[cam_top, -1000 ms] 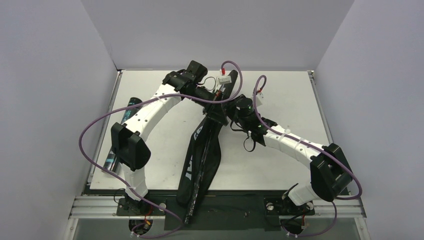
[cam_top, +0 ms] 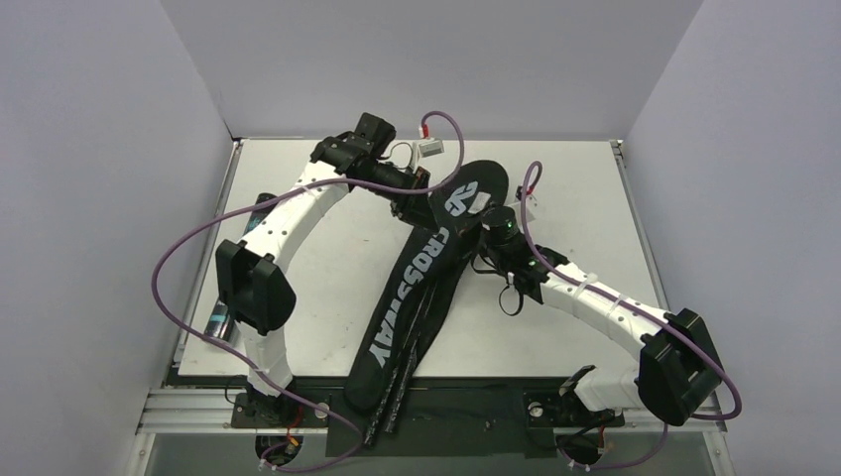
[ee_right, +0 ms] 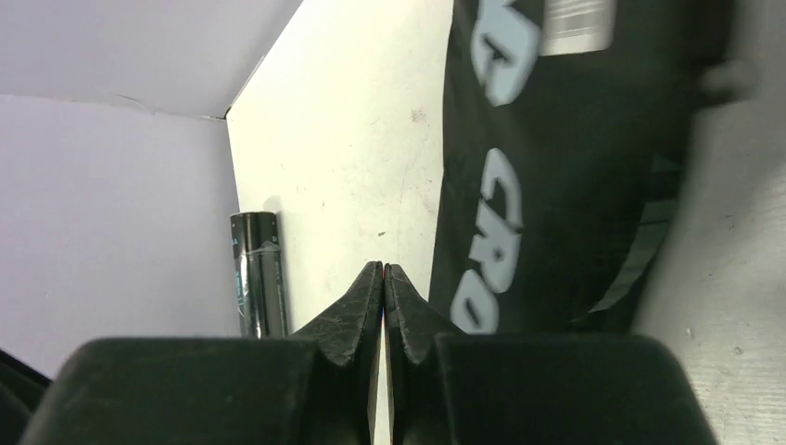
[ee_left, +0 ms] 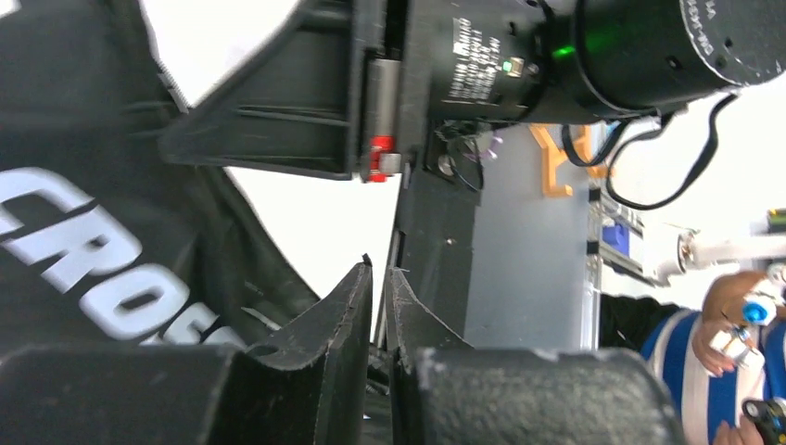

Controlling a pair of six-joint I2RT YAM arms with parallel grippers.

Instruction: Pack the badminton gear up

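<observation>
A long black racket bag (cam_top: 399, 293) with white CROSSWAY lettering lies flat and slanted across the table, its near end over the front edge. My left gripper hovers above the bag; a narrow gap shows between its fingertips, with nothing held. Close to the bag's right side, my right gripper is shut, with nothing between its tips. The bag (ee_right: 556, 176) spreads out beyond it in the right wrist view. At the table's left edge lies a dark tube (cam_top: 220, 321), partly hidden by the left arm.
The two arms stand close together over the bag's upper half. White table (cam_top: 585, 208) is bare to the right of the bag, and between bag and tube. Grey walls (cam_top: 417, 69) enclose the back and sides. Purple cables (cam_top: 193, 238) loop over both arms.
The folded, narrow bag has opened out flat, its upper part dropping right with the lettering showing. My left gripper has let go and moved slightly up and left; the right one has shifted slightly right.
</observation>
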